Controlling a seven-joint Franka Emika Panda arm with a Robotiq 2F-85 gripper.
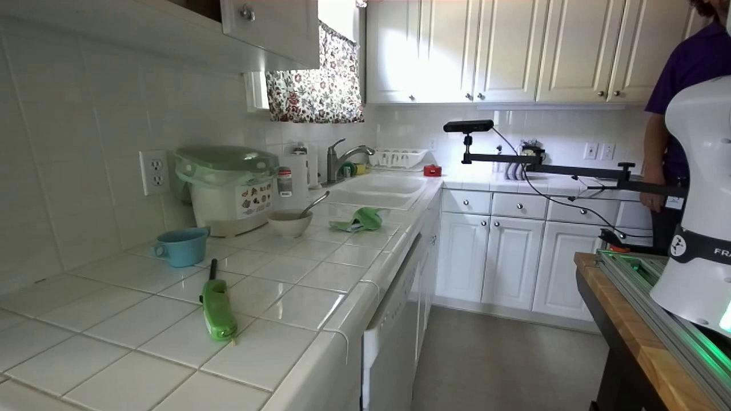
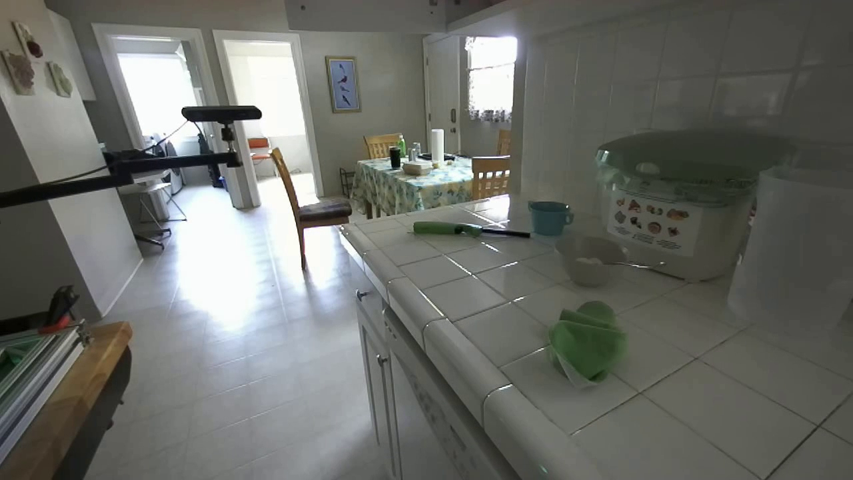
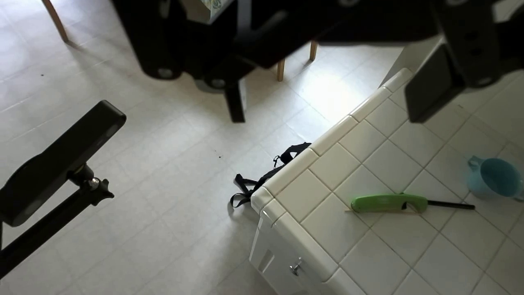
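In the wrist view my gripper stands open, its two fingers wide apart with nothing between them. It hangs well above the counter, clear of every object. A green lighter with a black stem lies on the white tiles, its stem pointing toward a blue two-handled cup. Farther along the counter is a pale bowl with a spoon leaning in it. A crumpled green cloth or wrapper rests on the tiles near the front edge. Neither exterior view shows the gripper.
A lidded bin stands against the tiled wall, with a whitish container beside it. Beyond them is the sink. A camera arm sticks out over the floor. Bare tile surrounds the lighter.
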